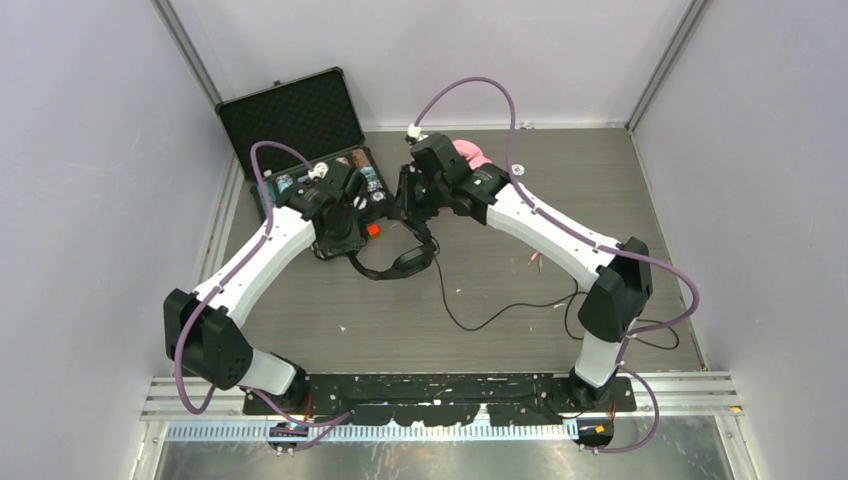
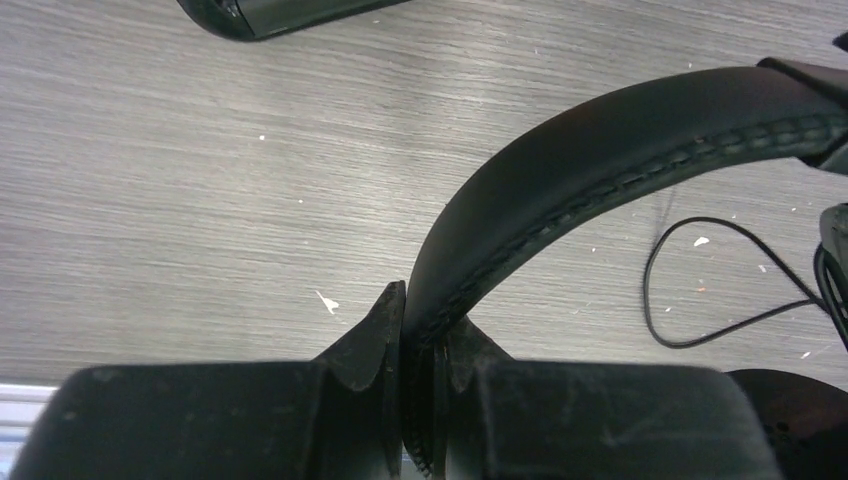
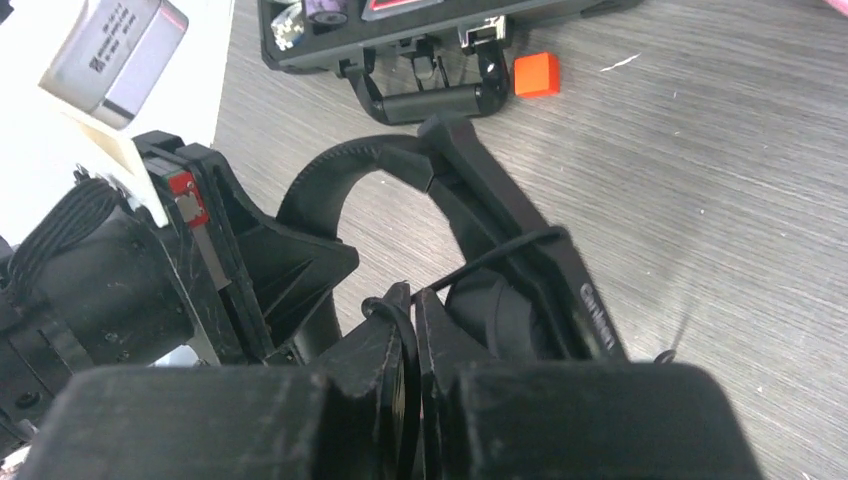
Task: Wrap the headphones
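Black headphones (image 1: 412, 262) hang above the table between my two arms, their band curving below the grippers in the top view. My left gripper is shut on the stitched headband (image 2: 560, 180), which sweeps up and right out of its fingers. At the far end of the headphones, my right gripper is shut on the thin black cable (image 3: 407, 345). Part of the cable runs from the fingertips across an earcup with lettering (image 3: 560, 285). The rest of the cable (image 1: 482, 325) trails over the table to the right, where it loops.
An open black case (image 1: 290, 120) stands at the back left, with its handle (image 3: 430, 103) facing the arms. Beside the handle lies an orange cube (image 3: 537, 75). A pink coil (image 1: 470, 152) sits behind my right gripper. The table's front left is clear.
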